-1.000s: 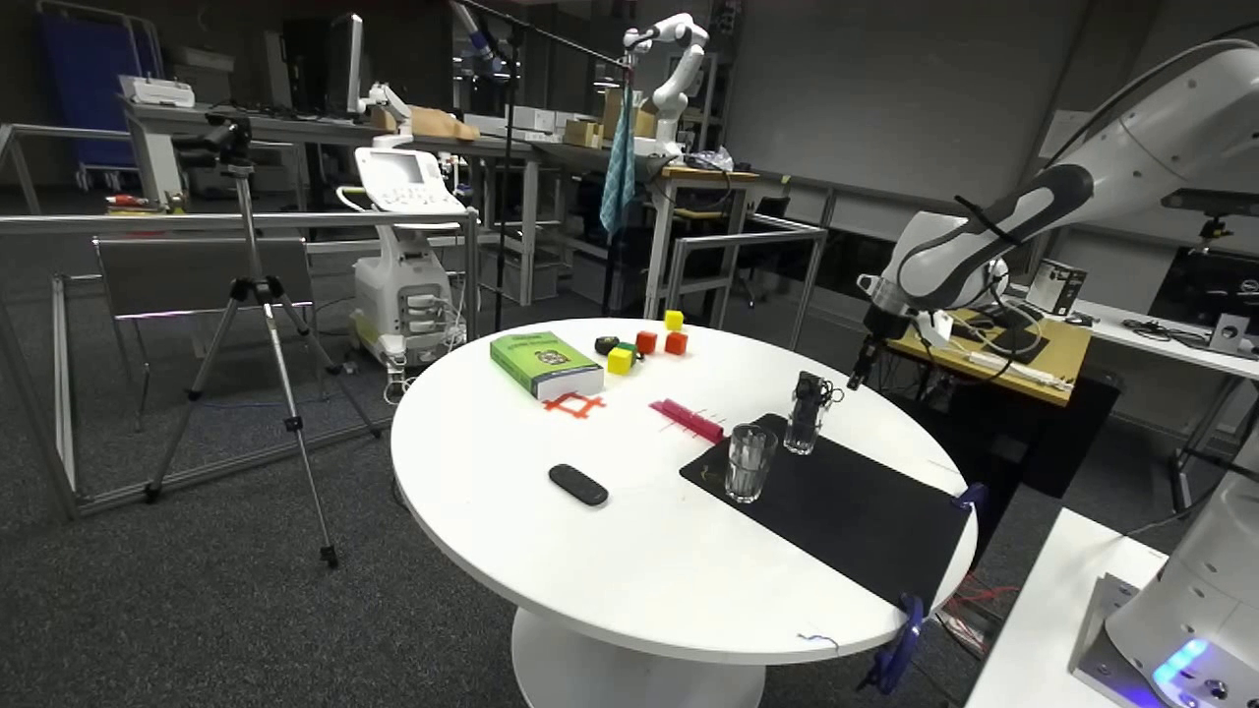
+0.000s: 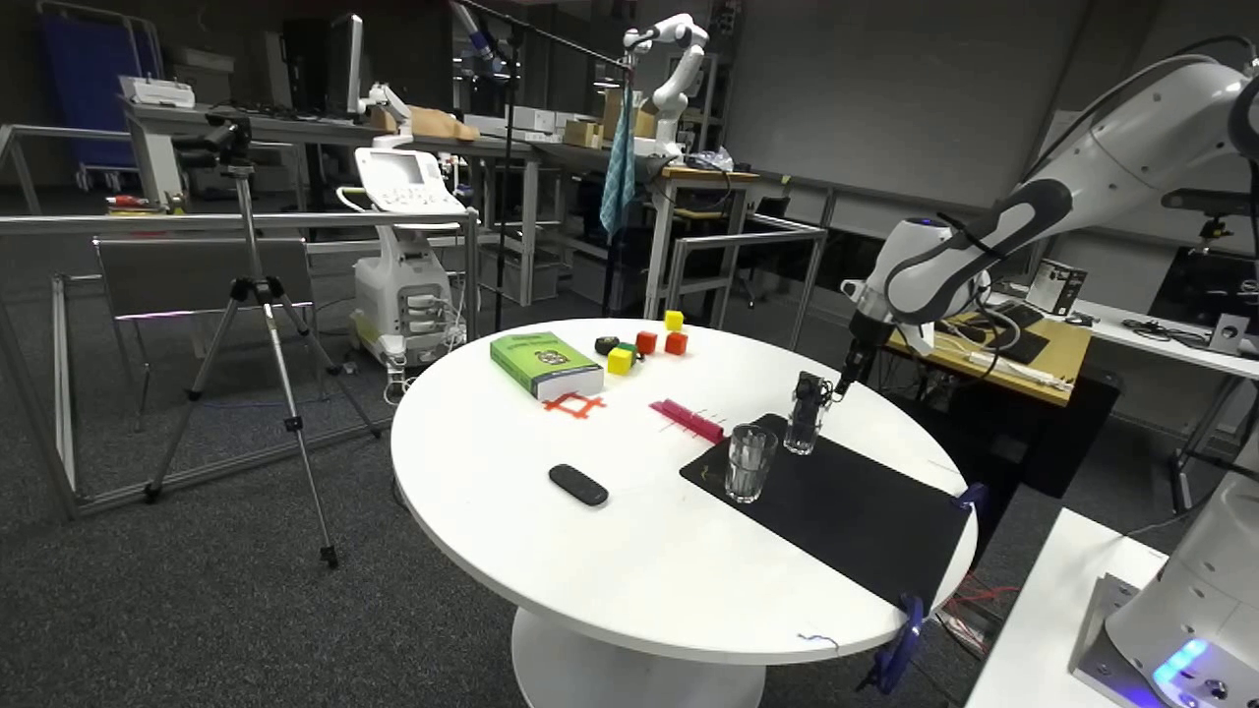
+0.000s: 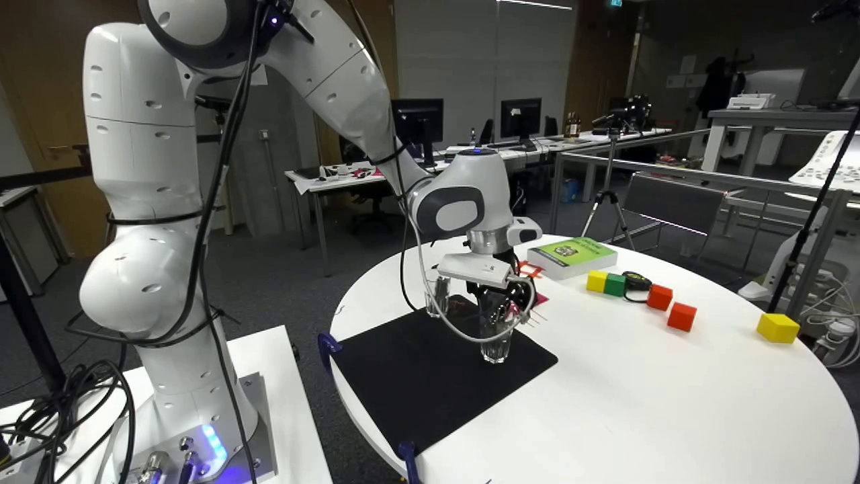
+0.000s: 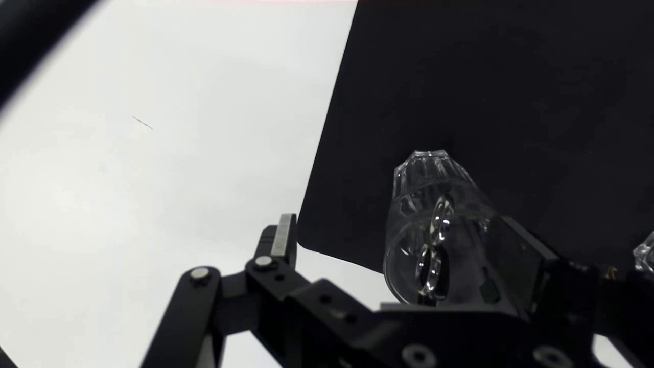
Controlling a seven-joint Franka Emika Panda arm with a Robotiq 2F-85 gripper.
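Note:
A clear glass [image 2: 802, 439] stands upright near the corner of the black mat, holding a dark item [image 2: 809, 393] with shiny loops; what the item is I cannot tell. My gripper [image 2: 845, 380] is just beside it, tipped downward. In the wrist view the fingers stand wide apart: the left finger [image 4: 283, 236] is over white table, and the right finger [image 4: 521, 257] overlaps the side of the glass [image 4: 409, 236]. Whether finger and glass touch is unclear. A second, empty-looking glass [image 2: 750, 462] stands on the mat nearby. In exterior view 2 the arm partly covers the first glass [image 3: 495, 347].
On the round white table [image 2: 496, 519] lie a green book [image 2: 545, 364], a dark remote-like object [image 2: 578, 484], a magenta piece [image 2: 688, 420] and several coloured cubes [image 2: 646, 342]. The black mat [image 2: 862, 507] is clamped at the table edge and mostly bare.
The arm has moved slightly left in exterior view 1, bringing my gripper a little closer to the glass with the dark item. Both glasses stand where they were.

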